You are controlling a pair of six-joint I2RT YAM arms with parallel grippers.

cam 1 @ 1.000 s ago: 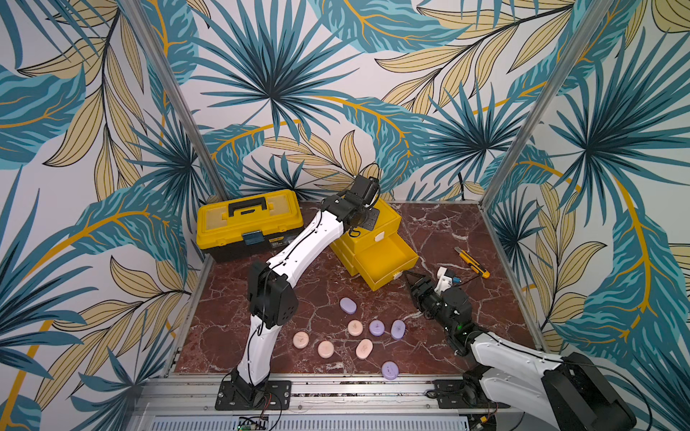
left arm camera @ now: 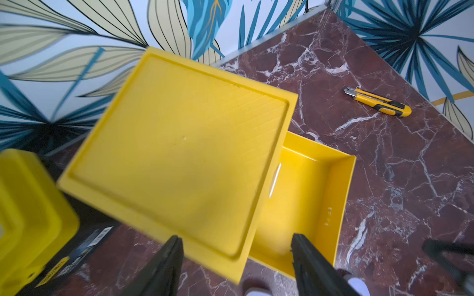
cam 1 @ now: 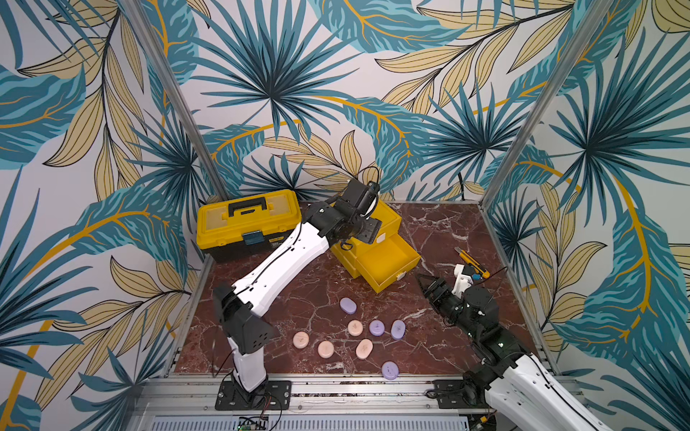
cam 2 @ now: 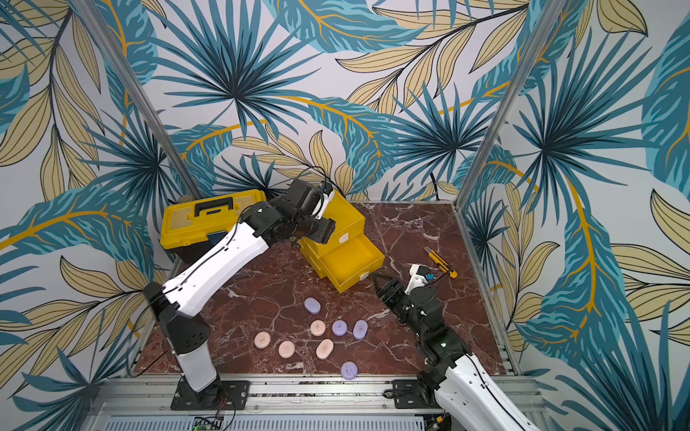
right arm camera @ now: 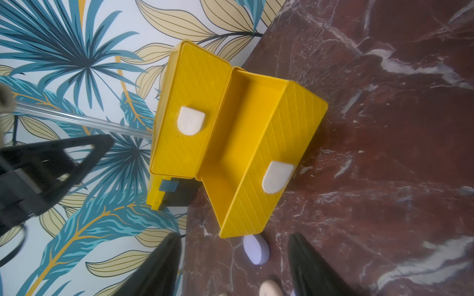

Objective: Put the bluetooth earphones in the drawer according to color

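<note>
A yellow drawer cabinet (cam 1: 388, 217) stands at mid-table, its lower drawer (right arm camera: 271, 182) pulled out and empty where its inside shows. The upper drawer front (right arm camera: 192, 143) is closed. My left gripper hangs over the cabinet's near left side, fingers (left arm camera: 165, 266) apart with nothing between them. Just right of the drawer's front corner, my right gripper is open and empty, apart from the drawer. In front lie several purple earphone cases, such as one (cam 1: 348, 306) nearest the drawer, and several pinkish ones.
A yellow and black toolbox (cam 1: 248, 215) stands left of the cabinet. On the right is a yellow utility knife (left arm camera: 382, 102). The back right of the table is bare.
My left gripper has shifted slightly left and nearer the front over the cabinet, its elbow swinging left. The right gripper has drawn back rightward from the drawer's corner. The earphone cases have not moved.
</note>
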